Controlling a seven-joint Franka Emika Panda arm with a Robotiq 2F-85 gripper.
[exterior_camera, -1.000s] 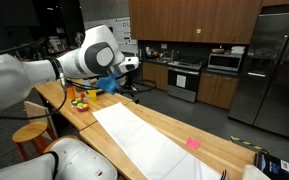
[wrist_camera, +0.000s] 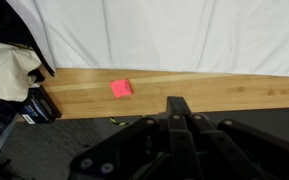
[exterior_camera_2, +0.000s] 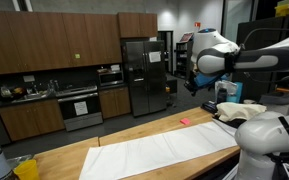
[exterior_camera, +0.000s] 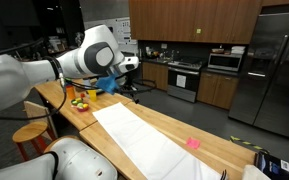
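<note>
High above the work table hangs my gripper (exterior_camera: 133, 90), reaching out from the white arm head on the left. Its dark fingertips come close together at the middle of the lower edge in the wrist view, so the gripper looks shut, with nothing visible between them. A small pink-red square (wrist_camera: 121, 88) lies on bare wood, left of the fingertips in the wrist view. In exterior view 1 the same pink square (exterior_camera: 193, 143) lies beyond the white cloth (exterior_camera: 149, 142), apart from it. The gripper touches neither.
A dark box-like object (wrist_camera: 38, 104) and a crumpled beige cloth (wrist_camera: 8, 72) occupy one end of the table. Coloured items (exterior_camera: 81, 104) stand at the other end, near a wooden stool (exterior_camera: 31, 132). The cloth's middle is clear.
</note>
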